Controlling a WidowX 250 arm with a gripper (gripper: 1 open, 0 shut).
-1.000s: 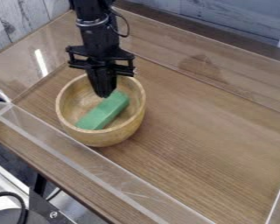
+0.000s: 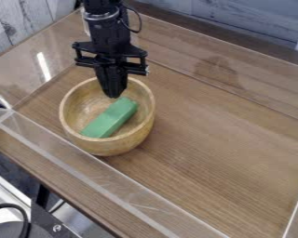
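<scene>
A wooden bowl (image 2: 137, 133) sits on the wooden table, left of centre, with a green rectangular block (image 2: 109, 118) lying inside it at a slant. The black gripper (image 2: 113, 93) hangs just over the back part of the bowl, above the block's upper end. It looks shut, with nothing visible between its fingers.
The table (image 2: 226, 139) is clear to the right of the bowl and behind it. A pale transparent edge strip runs along the lower left, with black cables and dark floor at the bottom left corner.
The gripper has risen very slightly. The bowl and the green block appear unmoved.
</scene>
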